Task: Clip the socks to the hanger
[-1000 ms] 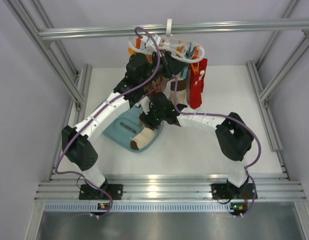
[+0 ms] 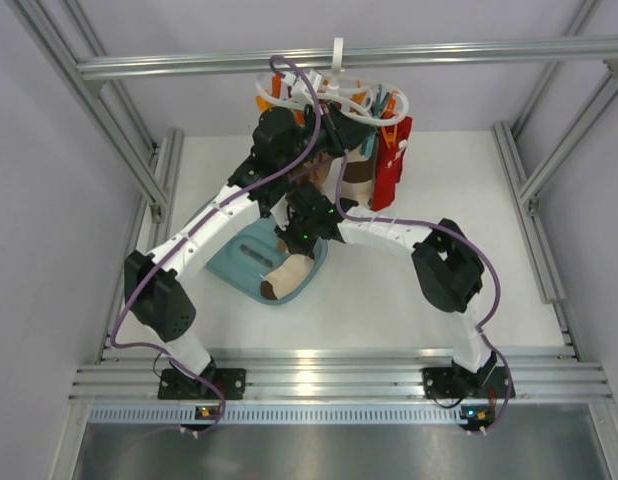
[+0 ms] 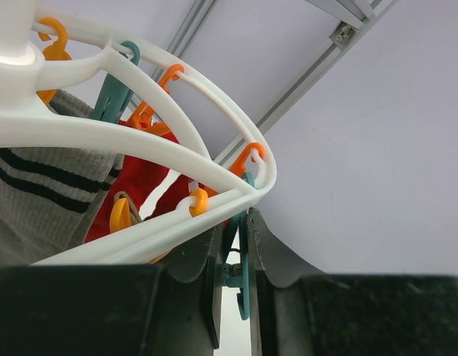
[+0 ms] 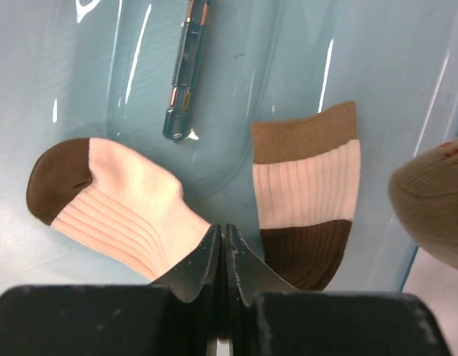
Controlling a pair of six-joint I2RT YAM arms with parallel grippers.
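Note:
In the right wrist view a cream-brown sock (image 4: 125, 208) lies in the blue tray (image 4: 407, 81), its brown toe at left. A cream-and-brown ribbed piece (image 4: 307, 185) lies right of it; I cannot tell whether they are joined. Over the sock, my right gripper is shut, its fingertips together with no fabric visible between them; it hides part of the sock. The left wrist view has my left gripper shut on a teal clip (image 3: 244, 285) beneath the rim of the white hanger (image 3: 140, 144).
A teal bar (image 4: 186, 74) lies in the tray. Several socks hang from the hanger, including a grey striped one (image 3: 51, 185) and a red one (image 2: 386, 175). A brown hanging sock (image 4: 436, 200) is close at right. The white table is clear at right.
My right gripper has gone from open around the sock to shut, while its arm shifted slightly left and nearer the front. Its fingers missed the cream-brown sock, which still lies in the blue tray. The left gripper stays put; the hanging socks sway a little.

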